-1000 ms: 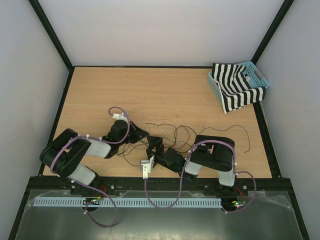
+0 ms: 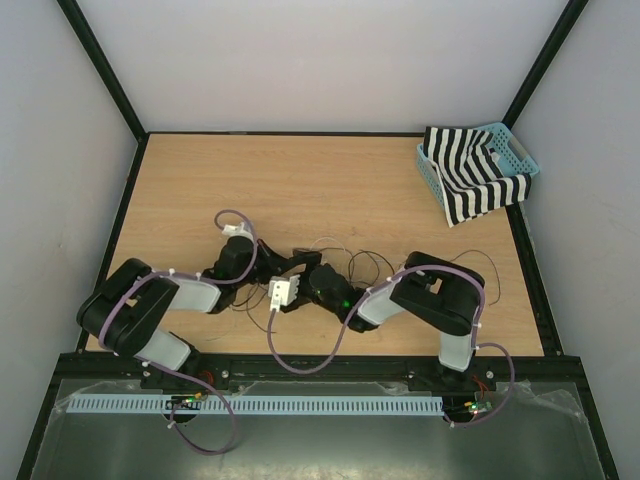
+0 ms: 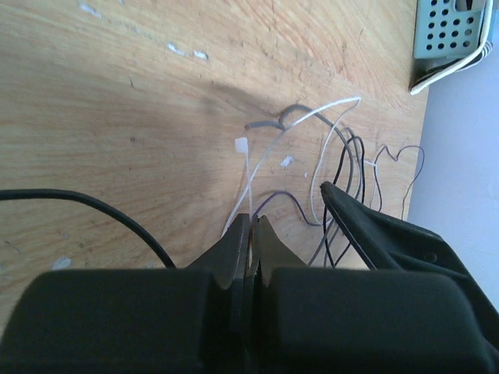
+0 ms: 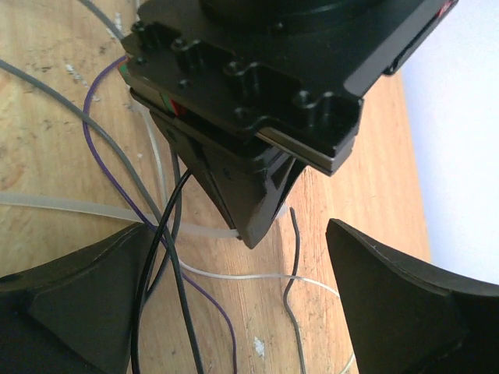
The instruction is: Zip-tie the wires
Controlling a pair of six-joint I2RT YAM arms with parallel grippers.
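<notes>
In the left wrist view my left gripper is shut, its tips on a thin white zip tie strip [image 3: 269,144]. A small white tab [image 3: 242,145] lies just beyond the tips. The right wrist view shows the translucent zip tie [image 4: 70,204] running across the wires to the left fingertips. Black wires [image 4: 185,300] and a purple wire [image 4: 105,167] cross over it. My right gripper stands open, the wires and the left gripper's tip between its spread fingers. Both grippers meet closely in the top view, hiding the contact.
Loose wires [image 2: 368,262] spread right of the grippers, one long wire [image 2: 485,255] reaching toward the right edge. A light blue basket [image 2: 430,172] with a striped cloth [image 2: 470,175] stands at the back right. The rear of the wooden table [image 2: 270,175] is otherwise bare.
My right gripper has moved toward the back, up against the left gripper, covering more of it. The left arm has stayed nearly still.
</notes>
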